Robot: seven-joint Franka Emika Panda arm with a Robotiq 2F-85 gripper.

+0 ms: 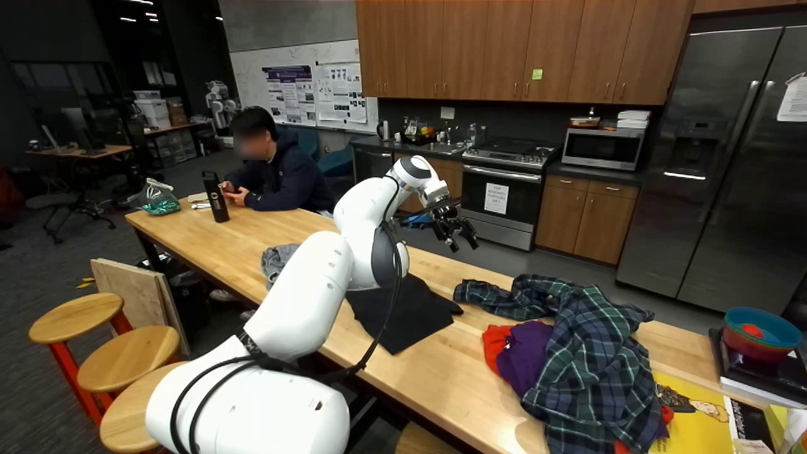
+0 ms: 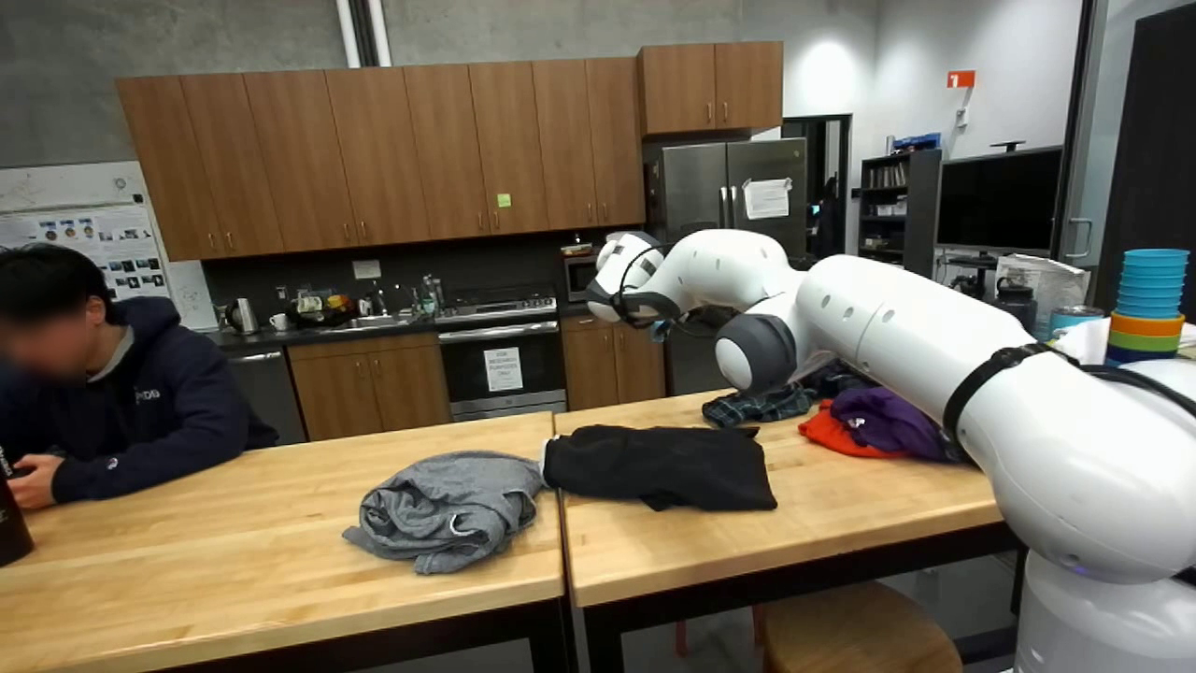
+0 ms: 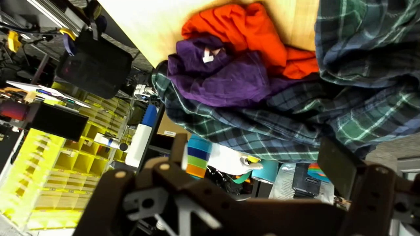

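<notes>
My gripper hangs in the air beyond the table's far edge, open and empty. In the wrist view its fingers stand wide apart. A plaid green and blue shirt lies heaped at the table's right part, with a purple garment and a red one bunched against it. Black folded cloth rests flat on the table below the arm. To its left in exterior view 2 is a crumpled grey garment. The arm hides part of the plaid shirt there.
A seated person is at the table's far left, near a dark bottle. Colored bowls and a yellow book sit at the right end. Bare wood shows on the left of the table.
</notes>
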